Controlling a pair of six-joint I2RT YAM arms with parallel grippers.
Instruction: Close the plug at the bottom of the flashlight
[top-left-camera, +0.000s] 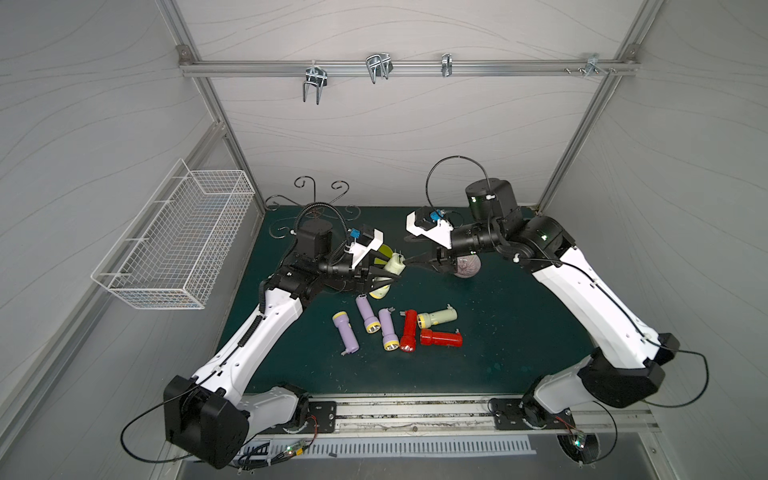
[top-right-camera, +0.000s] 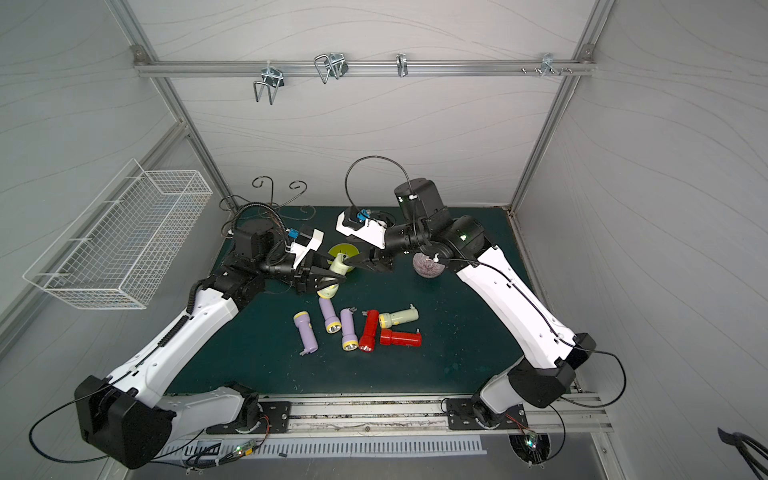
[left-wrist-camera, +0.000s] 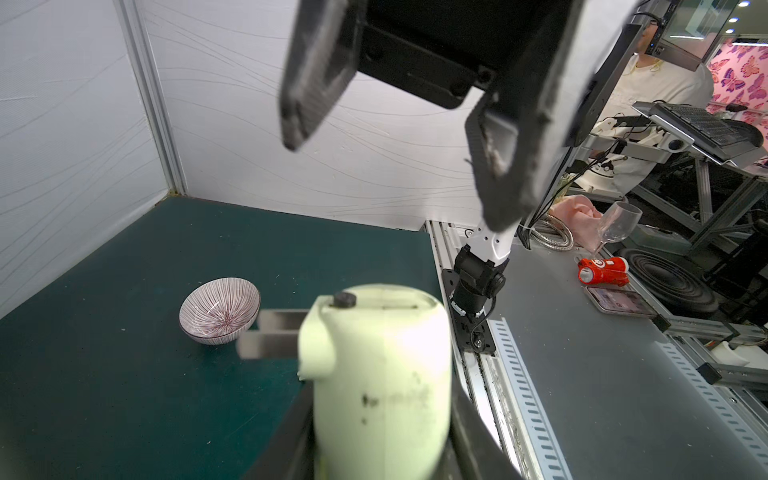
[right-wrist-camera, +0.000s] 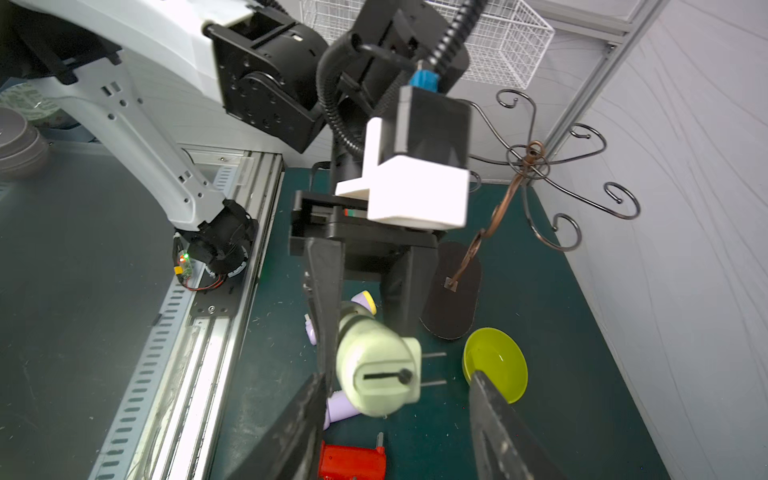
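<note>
A pale green flashlight (top-left-camera: 393, 265) is held up off the table, my left gripper (top-left-camera: 392, 277) shut around its body. In the right wrist view its bottom end (right-wrist-camera: 382, 385) faces the camera, and two thin metal prongs (right-wrist-camera: 433, 383) stick out sideways from it. The left wrist view shows the same prongs (left-wrist-camera: 276, 333) jutting out to the left near the flashlight's top. My right gripper stands open, its fingers (right-wrist-camera: 505, 428) apart from the flashlight with nothing between them. From the left wrist, those fingers (left-wrist-camera: 316, 88) appear blurred above the flashlight's end.
Several purple, red and pale green flashlights lie on the table, among them a red one (top-left-camera: 441, 338). A yellow-green bowl (right-wrist-camera: 496, 364), a striped bowl (left-wrist-camera: 220, 310) and a wire stand (right-wrist-camera: 452, 296) are farther back. The table's right side is clear.
</note>
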